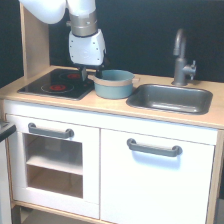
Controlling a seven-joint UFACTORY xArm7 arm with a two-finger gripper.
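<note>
A blue-grey pot [113, 86] with tan handles sits upright on the wooden counter, between the hob and the sink. My white arm comes down from the top left, and its dark gripper [85, 73] is low at the pot's left side, over the hob's right edge. The fingers are small and dark against the dark background. Whether they touch the pot's left handle, and whether they are open or shut, I cannot tell.
The black hob [57, 84] with red rings lies at left. A steel sink [172, 98] and a tall grey faucet [180, 55] are at right. Below are a windowed compartment [55, 165] and a white cabinet door [150, 185]. A wooden side panel [36, 38] rises behind the hob.
</note>
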